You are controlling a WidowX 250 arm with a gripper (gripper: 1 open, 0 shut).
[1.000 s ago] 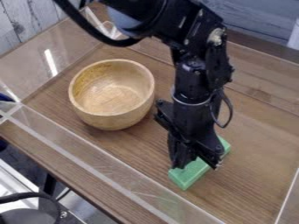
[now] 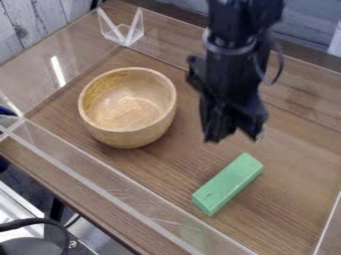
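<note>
My gripper [image 2: 214, 129] hangs over the middle of the wooden table, its dark fingers pointing down and raised above the surface; whether they are shut is hard to make out, and nothing shows held in them. Below it and a little to the right, a green oblong block [image 2: 226, 184] lies flat on the table, apart from the fingers. A round tan bowl [image 2: 94, 110] stands to the left of the gripper.
A small clear angular object [image 2: 122, 26] is near the back left. Clear strips run along the table's left and front edges. Bare table [image 2: 286, 159] shows at right. Dark cables lie at the bottom left.
My gripper has risen and moved back, away from the green block, which it earlier stood over at close range. The block is now fully uncovered.
</note>
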